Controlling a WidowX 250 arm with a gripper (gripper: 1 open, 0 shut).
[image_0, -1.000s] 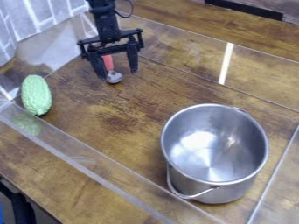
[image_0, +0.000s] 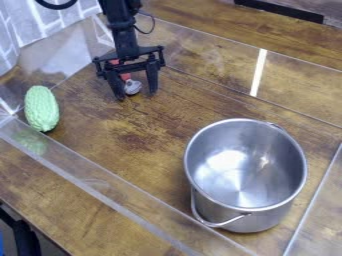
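My black gripper (image_0: 131, 78) is low at the upper left of the camera view, over a small red and silver object (image_0: 131, 87) that it partly hides. Whether its fingers are closed on that object cannot be made out. A pale green toy bitter melon (image_0: 42, 109) lies to the left, apart from the gripper. A large steel pot (image_0: 243, 166) stands at the lower right.
The wooden surface (image_0: 160, 130) is bounded by clear low walls along the left and front. The middle and upper right of it are clear.
Over the last second the gripper has come down around the small red and silver object, which is now more hidden. The pot and green object are unmoved.
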